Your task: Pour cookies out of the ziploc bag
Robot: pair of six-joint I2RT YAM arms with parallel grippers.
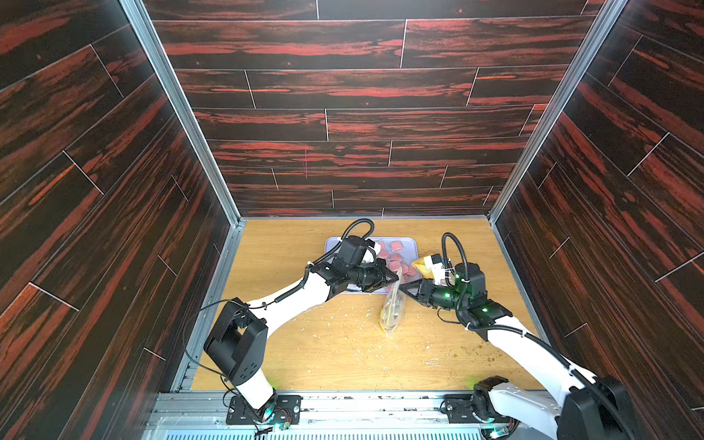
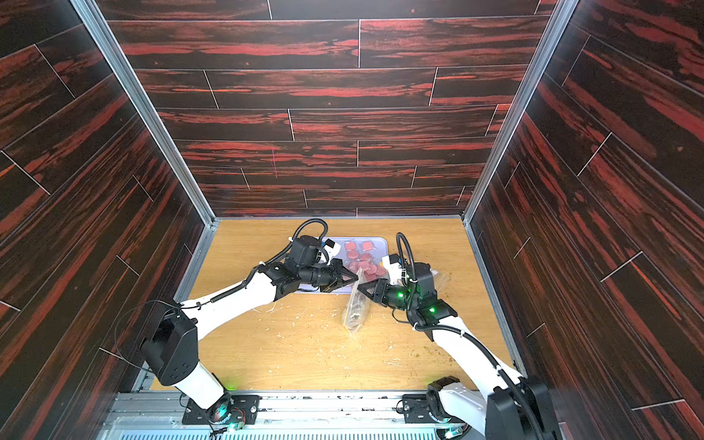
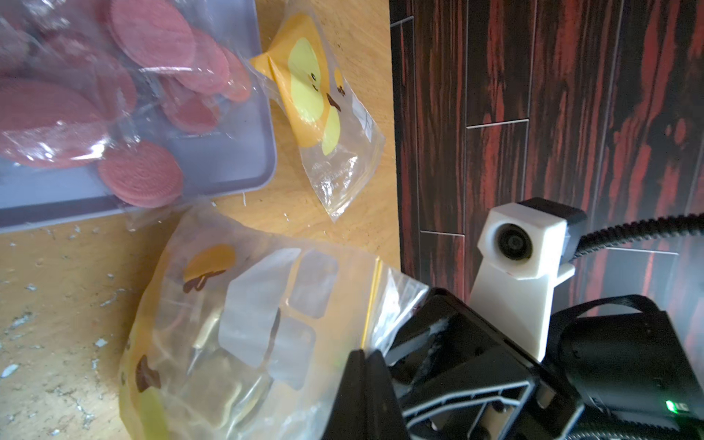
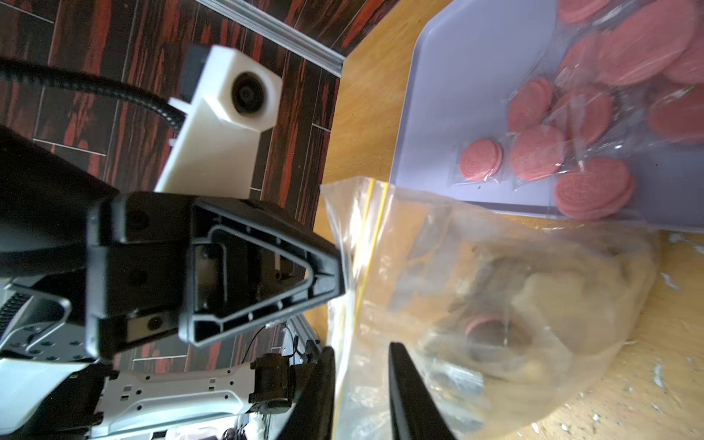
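A clear ziploc bag (image 1: 392,311) with a yellow zip line hangs upright above the table, with cookies showing through its lower part. My left gripper (image 1: 396,278) is shut on the bag's top edge near the zip; the two fingers meet in the left wrist view. From the other side, my right gripper stands part open. The bag's mouth, near the zip, shows between and beyond its fingers, and whether they touch the film is unclear. Behind the bag is a lavender tray (image 4: 458,80) holding several wrapped pink cookies (image 4: 539,150).
A second clear bag with a yellow print (image 3: 311,95) lies on the table right of the tray. White crumbs (image 3: 22,322) are scattered over the wood. The table's front part is free of large objects.
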